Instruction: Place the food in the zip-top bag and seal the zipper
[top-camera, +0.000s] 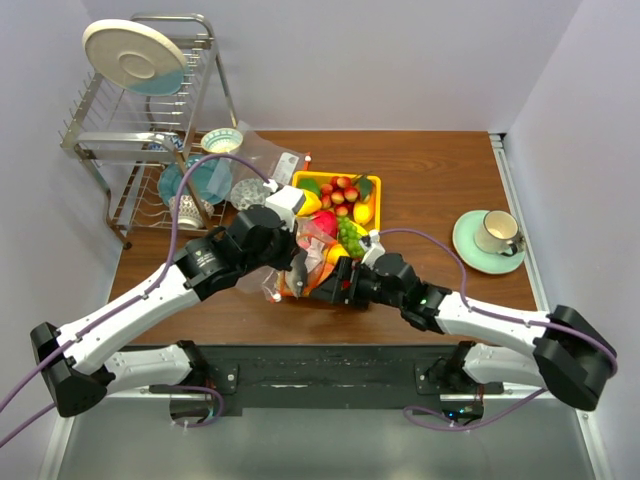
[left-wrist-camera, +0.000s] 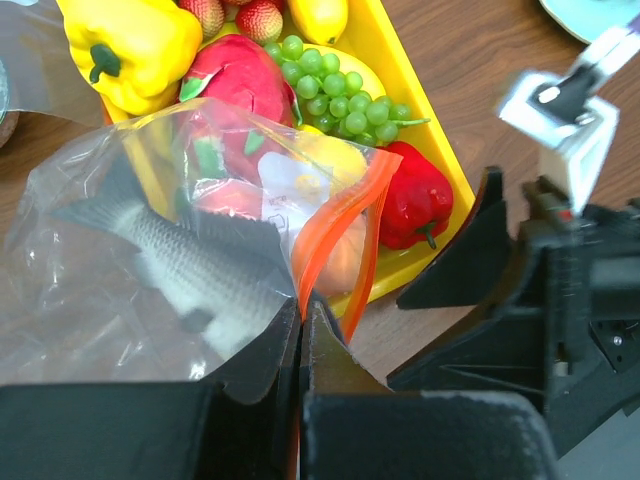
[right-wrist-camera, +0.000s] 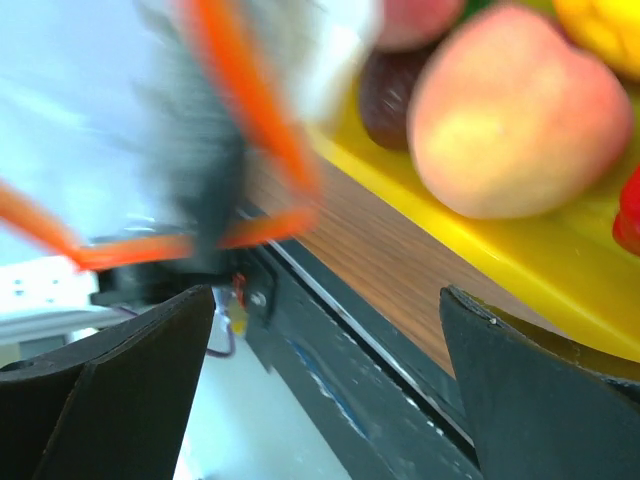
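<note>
The clear zip top bag (left-wrist-camera: 90, 270) with an orange zipper (left-wrist-camera: 325, 235) spreads across the left wrist view. A grey fish (left-wrist-camera: 195, 260) shows through the plastic, tail at the upper left; my left gripper hides its head end. My left gripper is shut on the bag's edge at the orange strip. Close beside the bag mouth, on its right, my right gripper stands open, its fingers (right-wrist-camera: 135, 385) apart and nothing gripped. The zipper and fish appear blurred just beyond those fingers in the right wrist view.
A yellow tray (left-wrist-camera: 425, 95) lies close behind the bag, holding grapes (left-wrist-camera: 335, 90), a red pepper (left-wrist-camera: 415, 195), a peach (right-wrist-camera: 515, 115) and other produce. A dish rack (top-camera: 150, 130) stands at the left. At the right, a saucer (top-camera: 480, 260) carries a mug (top-camera: 497, 232).
</note>
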